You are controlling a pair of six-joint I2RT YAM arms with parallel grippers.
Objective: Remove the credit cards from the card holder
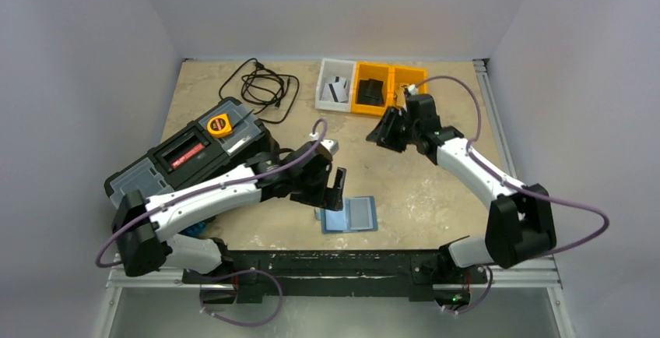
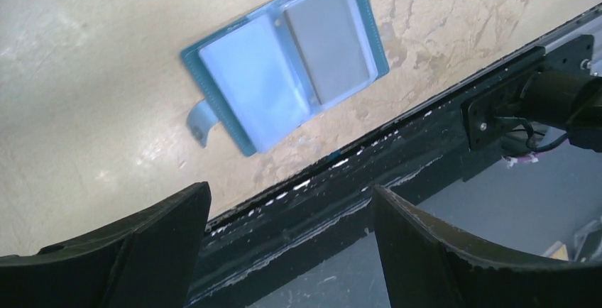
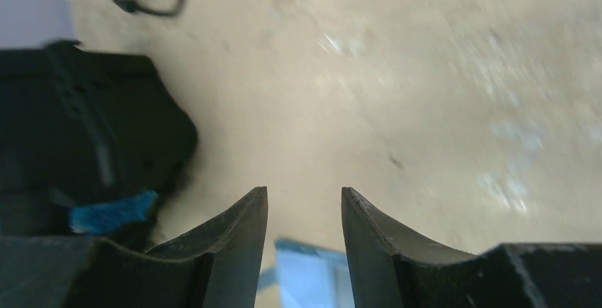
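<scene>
The blue card holder (image 2: 248, 145) lies spread flat near the table's front edge, its strap (image 2: 201, 121) sticking out to the left. Clear pockets fill both halves; a grey card sits in the right one. Above its far-left part hangs my left gripper (image 1: 336, 190), open and empty; in the left wrist view both fingers (image 2: 167, 233) are wide apart. My right gripper (image 1: 387, 132) is open over the bare table, in front of the bins, with nothing between its fingers. White cards (image 1: 335, 90), one with a dark stripe, lie inside the white bin (image 1: 321, 98) at the back.
Yellow bins (image 1: 354, 109) adjoin the white one, one holding a black item (image 1: 370, 91). A black toolbox (image 1: 159, 151) with a yellow tape measure (image 1: 219, 125) fills the left side. Behind it lies a coiled black cable (image 1: 265, 89). The table's right middle is clear.
</scene>
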